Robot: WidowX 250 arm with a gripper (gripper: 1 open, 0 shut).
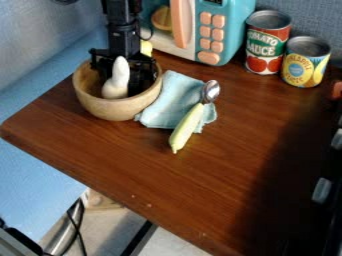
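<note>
The black gripper (116,64) reaches down from the top into a wooden bowl (100,103) at the left of the table, around a pale white elongated object (119,78) standing in it. Whether its fingers are open or closed on that object is unclear. Right of the bowl, a light blue cloth (167,101) lies flat, with a spoon (209,92) with a pale yellow-green handle (185,131) on it, reaching past its edge.
A teal toy microwave (217,22) stands behind, with a tomato sauce can (266,43) and a yellow can (305,64) to its right. The front of the wooden table (201,200) is clear. A dark object borders the right edge.
</note>
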